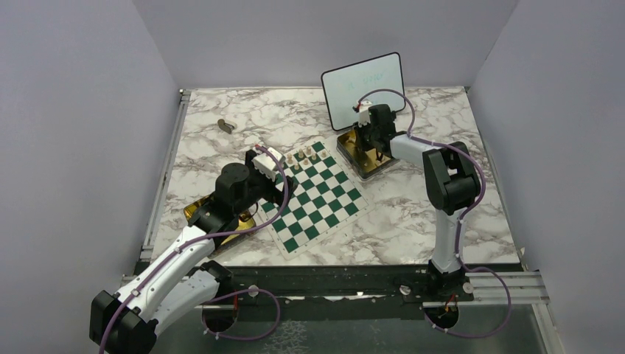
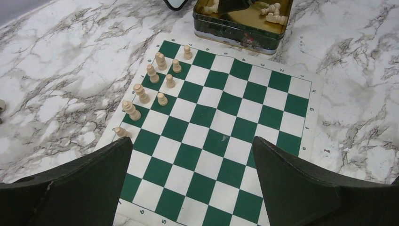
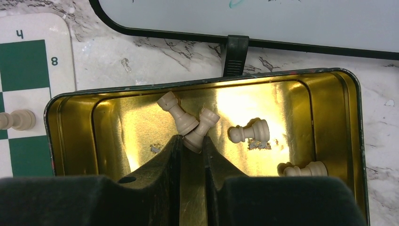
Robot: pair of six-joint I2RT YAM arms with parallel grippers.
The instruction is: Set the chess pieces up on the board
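The green-and-white chessboard (image 2: 209, 132) lies centre table, with several white pieces (image 2: 141, 93) standing at its far-left side. My left gripper is open above the board, nothing between its fingers. My right gripper is down in the gold tin (image 3: 75, 136), fingers slightly apart at two crossed white pieces (image 3: 202, 122); whether it grips one cannot be told. A white pawn (image 3: 249, 132) lies to their right, another piece (image 3: 308, 169) at lower right.
A whiteboard (image 1: 361, 81) leans behind the right tin. A second gold tin (image 1: 247, 225) sits under my left arm. A small dark object (image 1: 225, 125) lies back left. The table's right side is otherwise clear.
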